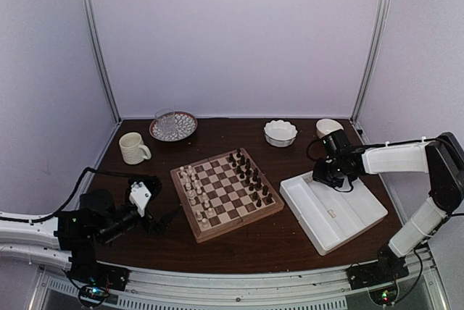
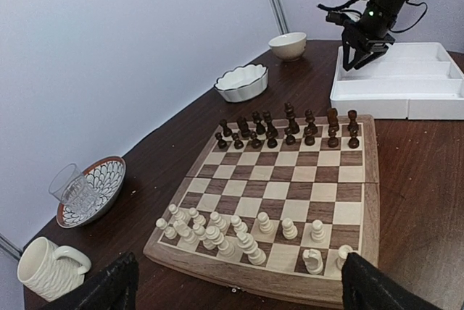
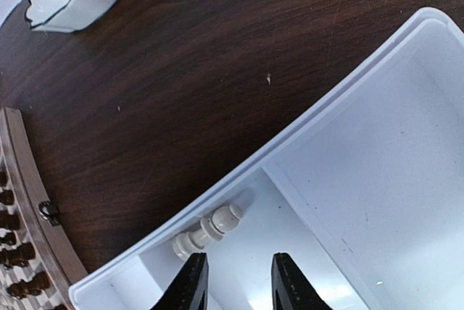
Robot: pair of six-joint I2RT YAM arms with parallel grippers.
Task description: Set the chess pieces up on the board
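Observation:
A pale chess piece [image 3: 206, 232] lies on its side in a compartment of the white tray [image 3: 341, 85], against the wall, in the right wrist view. My right gripper is over that compartment, fingers apart and nothing between them; the piece is just beyond its left fingertip. On the wooden chessboard [image 1: 239, 217], dark pieces [image 1: 249, 177] stand in two rows along the right side and white pieces [image 1: 193, 188] along the left. Several white pieces [image 2: 287, 228] show more closely in the left wrist view. My left gripper stands open and empty at the board's left.
Behind the board are a white scalloped bowl [image 1: 280, 133], a smaller bowl [image 1: 328, 128], a patterned plate [image 1: 185, 124] with a glass [image 1: 166, 121] on it, and a mug [image 1: 133, 148]. A small pale thing [image 1: 331, 213] lies in the tray, unclear. The front table strip is bare.

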